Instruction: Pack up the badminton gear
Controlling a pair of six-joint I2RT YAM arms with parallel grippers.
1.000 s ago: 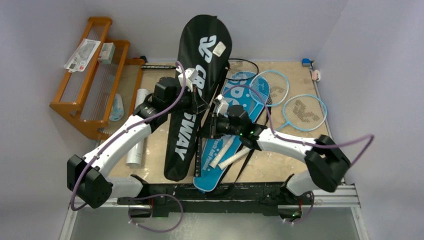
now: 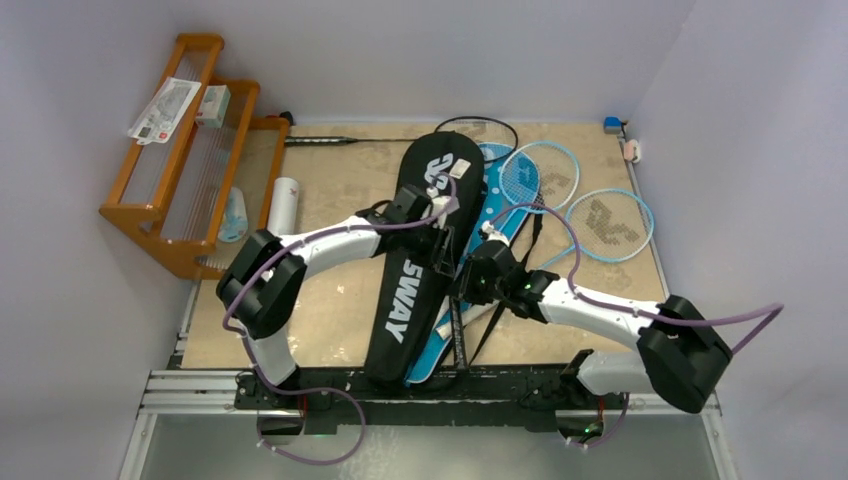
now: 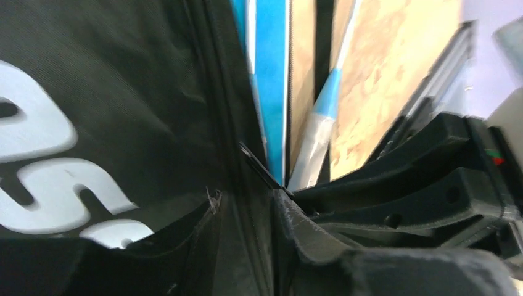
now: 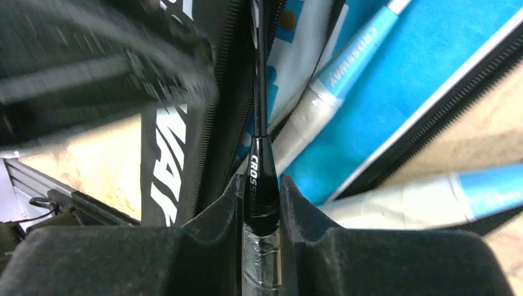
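Note:
A long black CROSSWAY racket bag (image 2: 398, 300) lies slanted across the floor, partly covering a blue racket bag (image 2: 428, 355). In the left wrist view my left gripper is over the black bag's zipped edge, its fingers apart with black fabric showing in the gap. Whether they touch the cloth is unclear. Beside that edge my right gripper is closed around the handle of a black racket (image 4: 261, 163). Two white-gripped rackets lie on the blue bag; one shows its blue-and-white handle (image 4: 321, 105). Blue-rimmed heads (image 2: 540, 176) rest at the right.
A wooden shelf (image 2: 190, 150) stands at the left, with a white tube (image 2: 284, 205) beside it. Another black racket handle (image 2: 318, 141) lies near the back wall. The two grippers are close together. Bare floor shows left of the black bag.
The raised black bag has shifted right with both grippers and the black racket handle, and has come down over the blue bag. Both arms have come lower; the left gripper's fingers now stand apart.

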